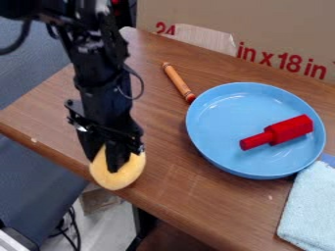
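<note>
My black gripper (116, 152) points down near the front-left edge of the wooden table, over a yellow round object (119, 175), its fingertips at or on that object's upper part. Whether the fingers are closed on it is hard to tell. To the right a blue plate (229, 118) holds a red rolling-pin-like object (275, 132). An orange crayon-like stick (178, 80) lies behind, left of the plate.
A light blue cloth (312, 206) lies at the front right. A cardboard box (249, 29) stands at the back. The table (197, 206) is clear in front of the plate; its edge drops off at left and front.
</note>
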